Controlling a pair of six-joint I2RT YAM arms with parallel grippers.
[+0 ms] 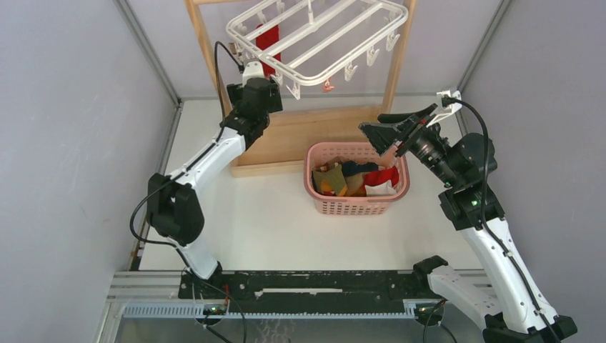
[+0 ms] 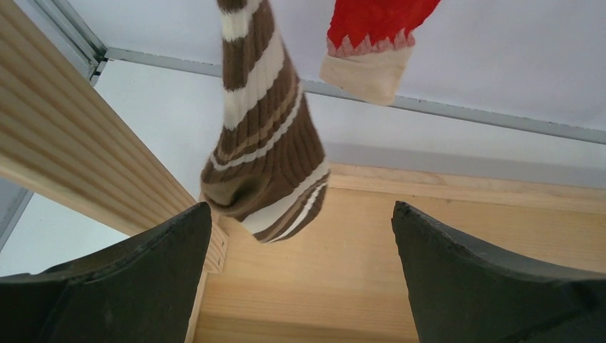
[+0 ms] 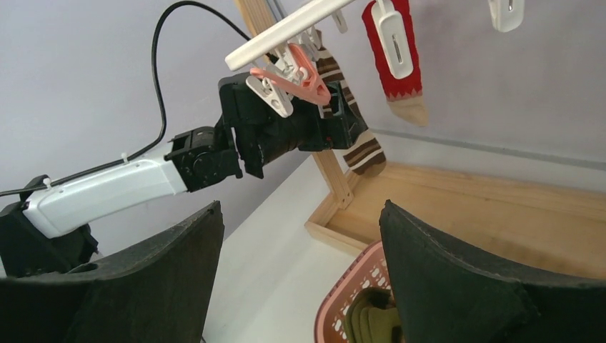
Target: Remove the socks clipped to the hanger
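A brown and cream striped sock (image 2: 268,143) hangs ahead of my left gripper, which is open with nothing between its fingers. The sock's toe hangs left of the gap's middle in the left wrist view. A red sock with a cream end (image 2: 379,32) hangs farther back and to the right. Both hang from the white clip hanger (image 1: 307,30); the striped sock's top is out of the left wrist view. My right gripper stands open and empty, near the right side of the pink basket (image 1: 359,207).
Several socks (image 1: 354,184) lie inside the basket. A wooden post (image 2: 93,128) rises close on the left of my left gripper. Empty white clips and a salmon clip (image 3: 307,78) hang from the hanger. The white table in front of the basket is clear.
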